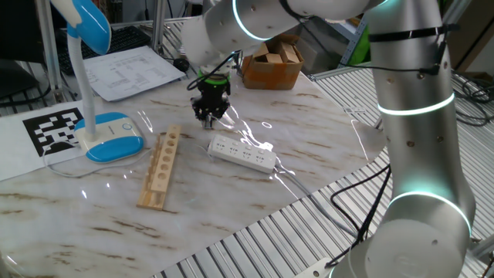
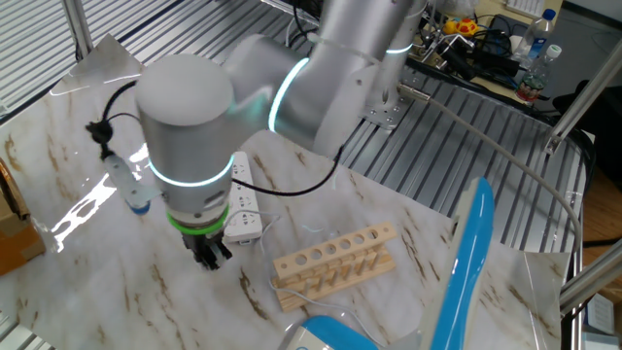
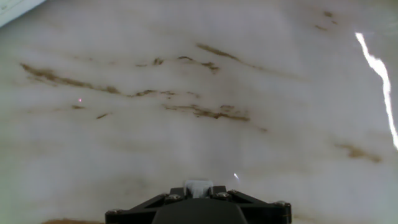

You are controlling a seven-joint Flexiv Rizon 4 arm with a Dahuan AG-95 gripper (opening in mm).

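Observation:
A white power strip (image 1: pixel 242 154) lies on the marbled table, its sockets facing up. Its cable runs off toward the slatted metal edge. My gripper (image 1: pixel 208 125) points down just behind and left of the strip's near end, apart from it. In exterior view 2 the gripper (image 2: pixel 213 261) hangs over bare table, close to the white strip (image 2: pixel 244 201), which the arm partly covers. Looking from the wrist, the pale fingertips (image 3: pixel 199 185) appear together, with no separate object visible between them; only a corner of the papers shows at top left.
Left of the strip stands a wooden rack with holes (image 1: pixel 164 166). A blue and white lamp (image 1: pixel 110 139) with a loose thin cord is farther left. Behind are papers (image 1: pixel 131 72) and a cardboard box of blocks (image 1: pixel 272 71). The front table area is open.

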